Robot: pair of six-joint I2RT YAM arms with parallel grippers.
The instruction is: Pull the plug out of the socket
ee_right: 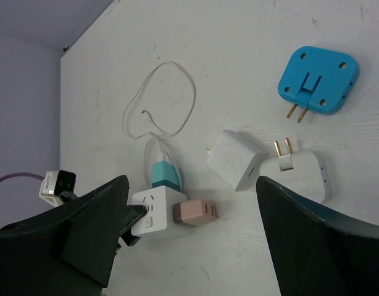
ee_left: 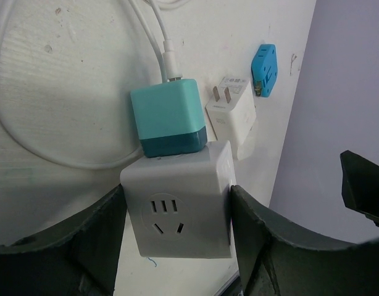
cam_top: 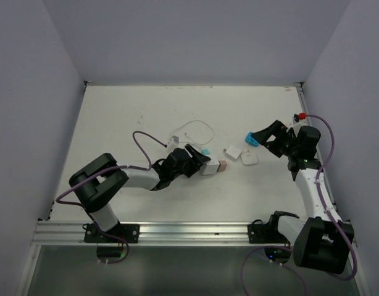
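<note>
The white cube socket [ee_left: 177, 209] fills the space between the fingers of my left gripper, which is shut on it. A teal plug [ee_left: 168, 111] with a white cable stands against the socket's far side. On the side towards the right arm, a pinkish-brown plug [ee_right: 198, 211] meets the socket [ee_right: 154, 203]. The left wrist view does not show that brown plug. My right gripper is wide open with nothing between its fingers, well to the right of the socket in the top view.
A white charger [ee_right: 229, 157], a flat white plug [ee_right: 297, 172] and a blue adapter [ee_right: 319, 80] lie on the table right of the socket. The white cable [ee_right: 192, 92] loops behind it. Free table lies left and in front.
</note>
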